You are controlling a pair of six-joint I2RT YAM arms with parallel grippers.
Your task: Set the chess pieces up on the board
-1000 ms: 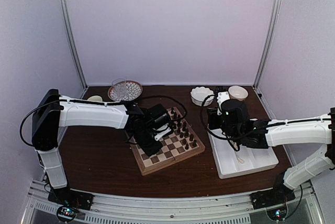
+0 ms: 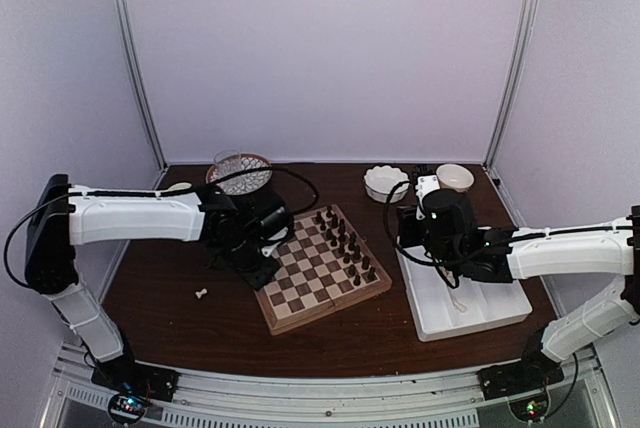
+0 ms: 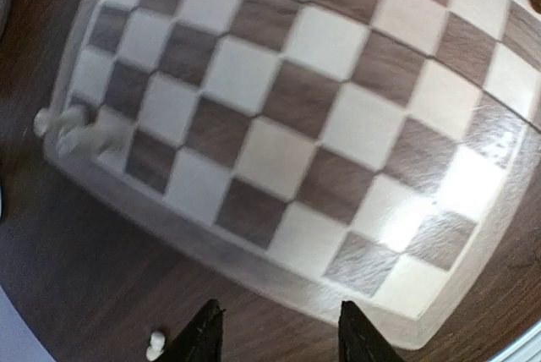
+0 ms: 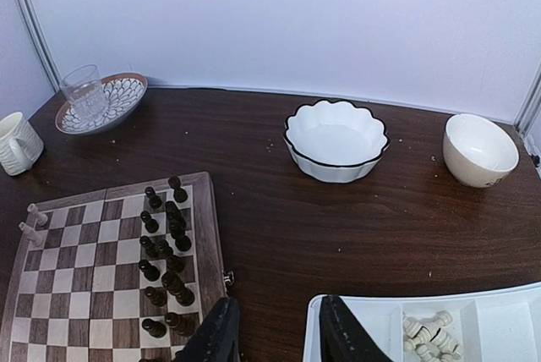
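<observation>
A small white chess piece [image 2: 201, 293] lies on the bare table left of the board [image 2: 280, 322]; the left wrist view has it at bottom left. My left gripper hovers over the board's left edge, fingers wide apart and nothing between them. Two white pieces stand at the board's far left corner, blurred in the left wrist view. Dark pieces [image 4: 174, 286] fill two rows along the right side. Over the tray [image 2: 470, 323], my right gripper is open and empty. Several more white pieces [image 4: 431, 337] lie heaped in a tray compartment.
Toward the back stand a scalloped white bowl [image 4: 336, 138], a plain white bowl [image 4: 480, 150], a patterned plate [image 4: 127, 100] holding a clear glass [image 4: 84, 91], and a white mug [image 4: 19, 144]. Table to the left and front of the board is clear except for the small white piece.
The white piece now lies on the table, at a spot that was bare about a second ago. My left gripper moved left. The right arm stays put.
</observation>
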